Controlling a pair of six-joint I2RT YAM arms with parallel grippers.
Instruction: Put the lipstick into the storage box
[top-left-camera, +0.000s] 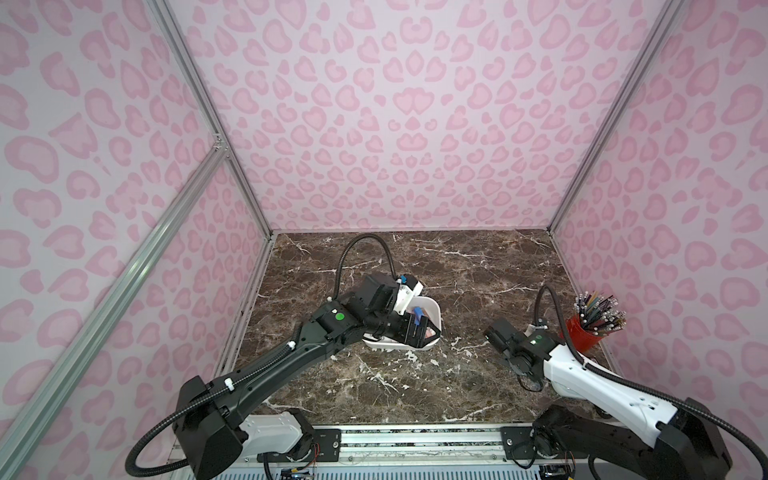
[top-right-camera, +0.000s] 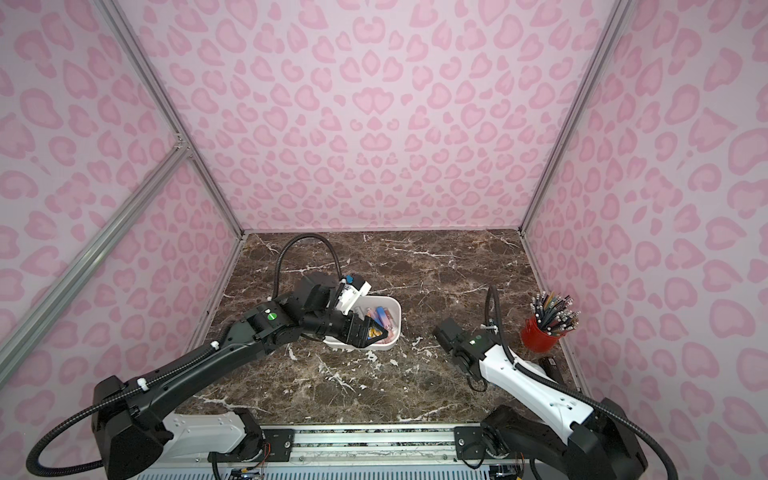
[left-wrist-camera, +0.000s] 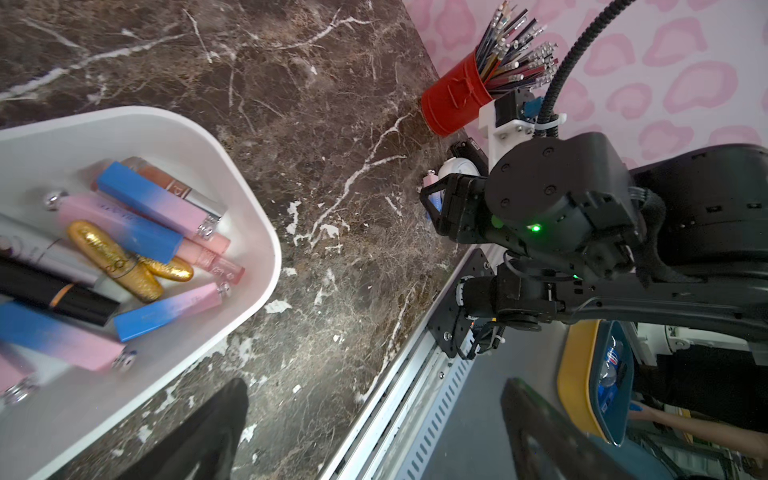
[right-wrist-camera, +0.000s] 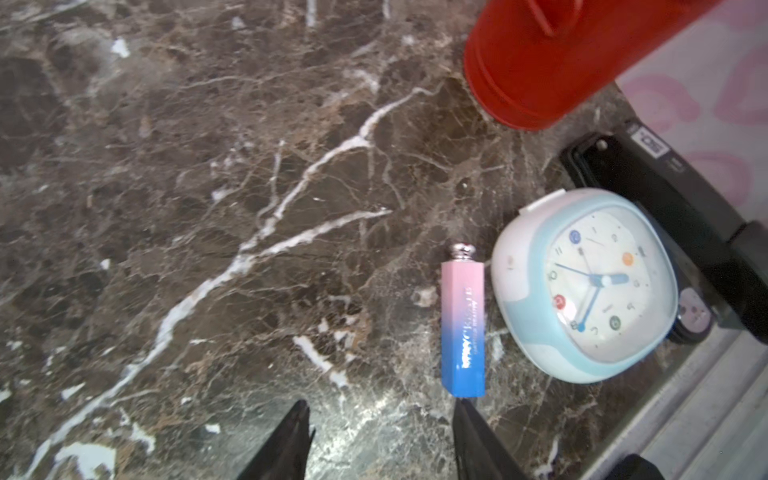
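A pink-to-blue lipstick (right-wrist-camera: 462, 328) lies on the marble table beside an alarm clock, in the right wrist view. My right gripper is open above the table, short of the lipstick, with nothing between its fingers. The white storage box (left-wrist-camera: 264, 240) stands mid-table, holding several lipsticks and cosmetic tubes. My left gripper hangs open over the box's near right side, empty.
The clock (right-wrist-camera: 584, 284) sits right of the lipstick, near the table edge. A red bucket of pens (top-left-camera: 582, 336) and a black object (right-wrist-camera: 656, 192) are by the right wall. The table's back is clear.
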